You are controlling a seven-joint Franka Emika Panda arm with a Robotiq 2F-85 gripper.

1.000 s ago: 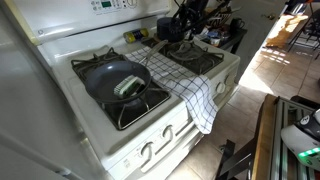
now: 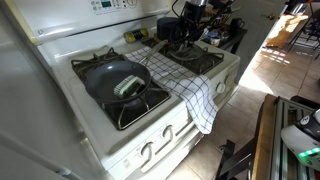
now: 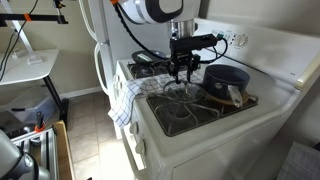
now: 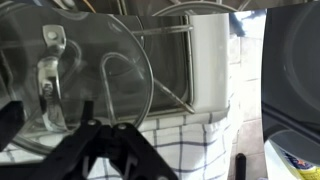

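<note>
A clear glass lid (image 4: 110, 85) with a metal handle (image 4: 50, 75) fills the left of the wrist view, over the stove top. My gripper is at the lower left there, its dark fingers (image 4: 110, 143) apart on either side of the handle's near end. Whether they touch the handle cannot be made out. In exterior view 2 the gripper (image 3: 182, 76) points down over the front burner area, beside a dark blue pot (image 3: 228, 76). A dark frying pan (image 2: 117, 80) with a green and white item (image 2: 127, 86) in it stands on the other burners.
A checked towel (image 2: 192, 92) hangs over the stove's (image 2: 150, 135) front edge. A round wooden trivet lies under the pot. The wooden-topped metal frame of the robot's stand lies at the right, with open floor (image 2: 240, 112) between.
My gripper has come down closer to the stove top over the last second. The pan, towel and pot stay where they were.
</note>
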